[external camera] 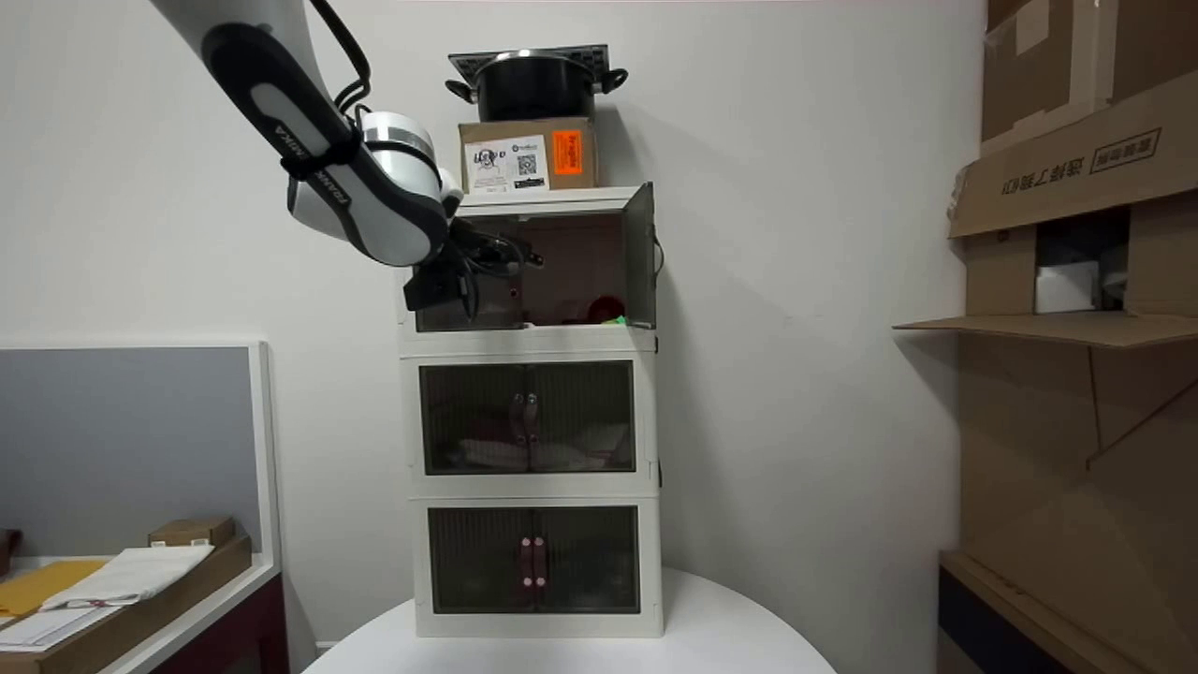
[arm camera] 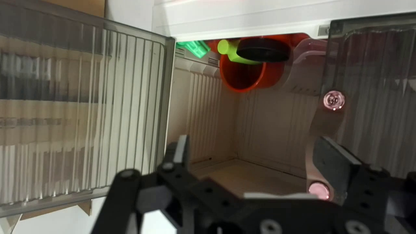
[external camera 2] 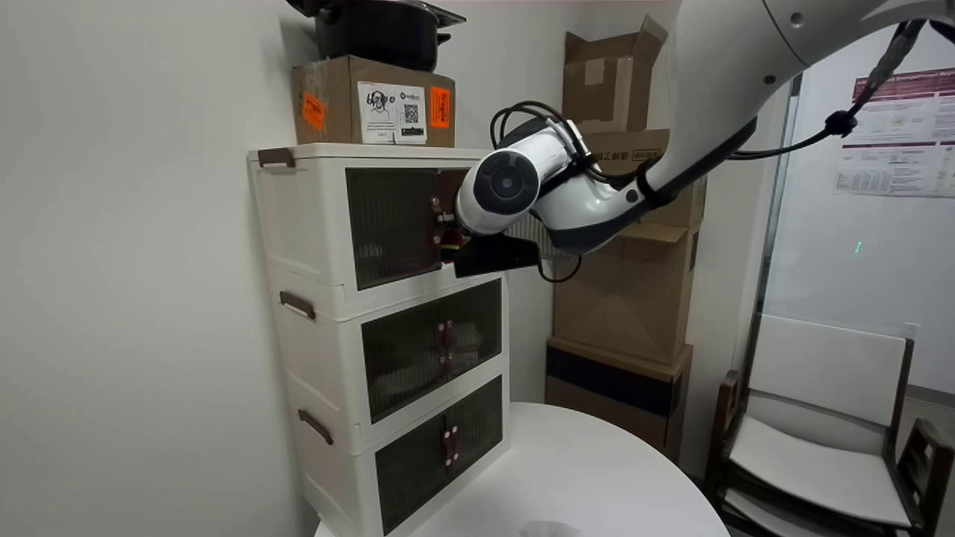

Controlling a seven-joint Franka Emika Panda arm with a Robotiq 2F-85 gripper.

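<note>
In the wrist view my gripper is open, its two fingers wide apart with nothing between them. It stands in front of the top compartment of a white cabinet [external camera: 648, 483]. That compartment's right door [external camera: 639, 258] is swung outward, while its left door [external camera 2: 392, 224] is closed. The closed door's pink-ended handle [arm camera: 318, 144] appears beside one finger; I cannot tell whether they touch. Inside lie a red cup [arm camera: 238, 80], a yellow-green item [arm camera: 234, 50] with a black round part [arm camera: 264, 49], and a green piece [arm camera: 197, 48].
A cardboard box [external camera: 528, 153] with a black pot [external camera: 533, 88] on it stands on the cabinet top. Both lower compartments are closed. The white round table [external camera: 730, 629] is bare in front, and cardboard boxes [external camera: 1073, 449] stand far right.
</note>
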